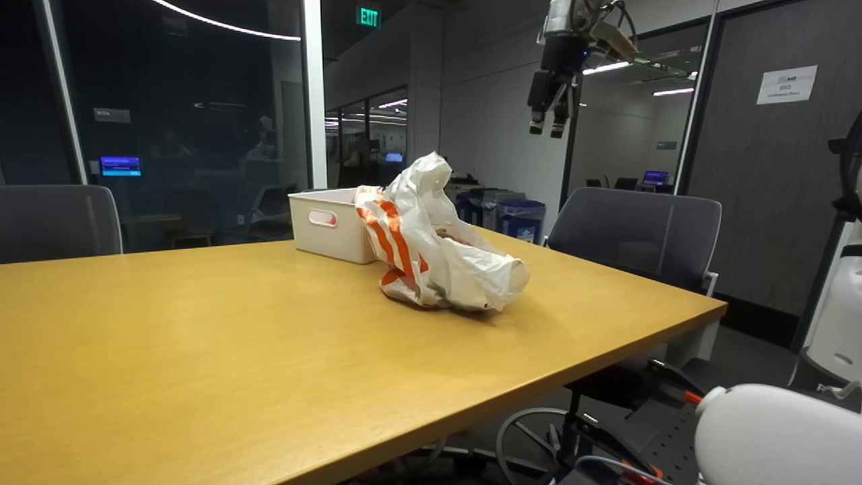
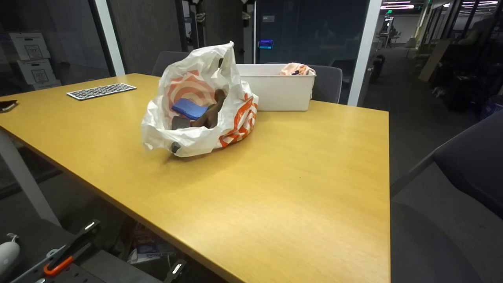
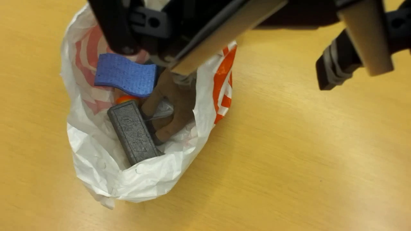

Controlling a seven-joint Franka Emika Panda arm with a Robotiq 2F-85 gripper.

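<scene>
A white plastic bag with orange-red markings [image 2: 238, 122] stands on the table, its mouth open. Inside it the wrist view shows a blue wavy block [image 3: 125, 75], a dark grey block with raised lettering [image 3: 133, 132], a brown object [image 3: 179, 111] and a bit of something orange [image 3: 126, 98]. High over the table hangs my gripper [image 1: 547, 129], open and clear of the bag. From the wrist, one of its fingers [image 3: 335, 63] appears over bare table, while the other overlaps the bag's mouth and hides part of the contents.
A white bin [image 2: 278, 89] sits close by the bag, with pinkish cloth-like material [image 2: 298, 69] showing at its rim. Elsewhere on the table lie a keyboard [image 2: 101, 91] and a dark flat item [image 2: 8, 105]. The tabletop [image 2: 306, 188] in front is bare.
</scene>
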